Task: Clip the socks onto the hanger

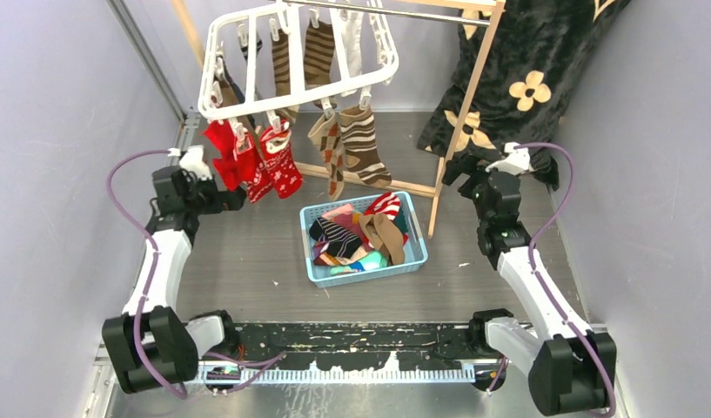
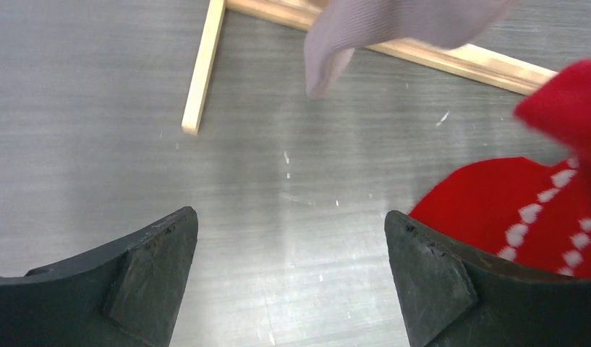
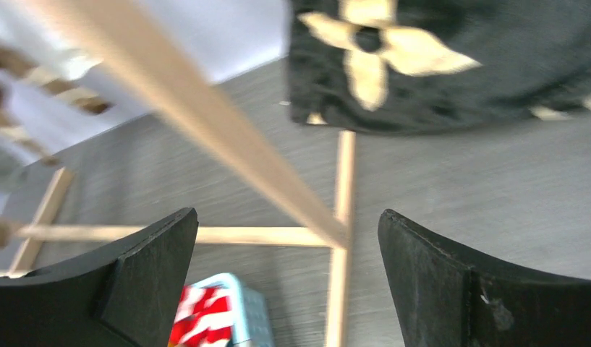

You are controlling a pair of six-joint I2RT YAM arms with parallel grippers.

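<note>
The white clip hanger (image 1: 295,52) hangs from the rail with several socks on its clips. Red socks (image 1: 280,159) dangle at its front left, and a brown striped sock (image 1: 362,146) beside an argyle sock (image 1: 328,144) at its front right. Below, a blue basket (image 1: 305,248) holds loose socks, among them a black striped one (image 1: 336,237) and a brown one (image 1: 385,237). Left of the red socks stands my left gripper (image 1: 236,196), open and empty; red cloth (image 2: 487,195) shows behind its right finger. Right of the rack post, my right gripper is open with nothing between its fingers.
A wooden post (image 1: 463,122) of the rack rises between the basket and my right arm. A dark flowered blanket (image 1: 526,78) fills the back right. Floor (image 1: 352,305) in front of the basket is clear.
</note>
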